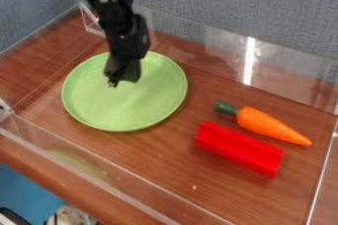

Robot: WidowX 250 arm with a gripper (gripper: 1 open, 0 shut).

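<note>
My black gripper (pixel 122 73) reaches down from the top left and hangs over the back part of a green plate (pixel 126 107). It looks shut, with nothing visible between its fingers. An orange toy carrot (pixel 271 126) with a green top lies to the right of the plate, and a red block (pixel 240 150) lies in front of the carrot.
The wooden tray floor (pixel 185 185) is bare at the front and around the objects. Clear low walls border it, with a grey padded backdrop (pixel 251 12) behind.
</note>
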